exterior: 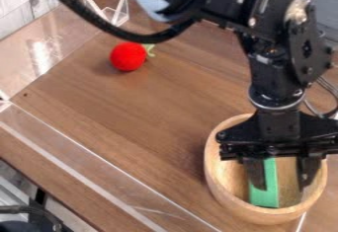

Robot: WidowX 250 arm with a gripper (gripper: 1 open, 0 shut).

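Observation:
My gripper (275,165) hangs over the wooden bowl (224,191) at the lower right, its fingers open and reaching down inside it. A green block (262,193) lies in the bowl between or just behind the fingers; whether they touch it I cannot tell. The arm hides the back of the bowl.
A red tomato-like object (128,56) with green leaves sits at the upper left of the wooden table (119,117). A white wire object (109,9) is behind it. The middle and left of the table are otherwise clear.

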